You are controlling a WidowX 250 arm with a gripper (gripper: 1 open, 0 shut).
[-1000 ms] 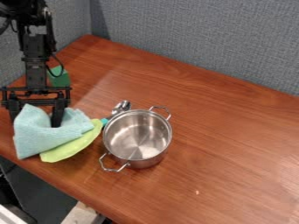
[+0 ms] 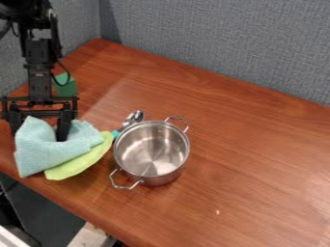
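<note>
My gripper (image 2: 39, 125) reaches down from the upper left, its fingertips at the top of a light blue cloth (image 2: 46, 151); whether they hold it cannot be told. The cloth lies bunched on a yellow-green item (image 2: 79, 167) beside a steel pot (image 2: 151, 149) with two handles. Behind the pot's left side is a small shiny metal utensil (image 2: 133, 118), partly hidden, with a teal piece near it.
A wooden table (image 2: 245, 154) fills most of the view, clear on the right and at the back, with grey walls behind. A green object (image 2: 65, 85) stands behind my arm. The table's front left edge is close to the cloth.
</note>
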